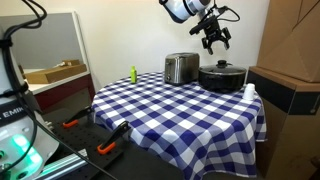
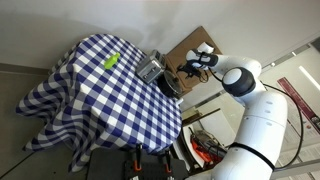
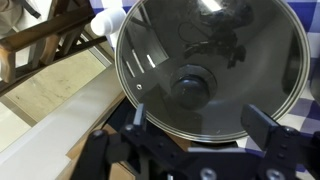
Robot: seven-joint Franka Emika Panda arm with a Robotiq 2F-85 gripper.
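Observation:
A black pot [image 1: 222, 84] with a dark lid stands at the back right of the checked tablecloth. The wrist view looks down on its glass lid [image 3: 225, 55], which has a metal rim and a round black knob [image 3: 191, 88] in its middle. My gripper [image 1: 218, 47] hangs in the air above the pot, fingers pointing down and apart from the lid. It is open, with nothing held; in the wrist view its fingers [image 3: 258, 122] stand wide on either side, with the knob beyond the gap.
Left of the pot stands a silver toaster [image 1: 182, 68]. A white cup [image 1: 249, 91] is at the pot's right, near cardboard boxes [image 1: 287, 105]. A green bottle [image 1: 133, 74] stands farther left. The front of the tablecloth [image 1: 175, 115] is clear.

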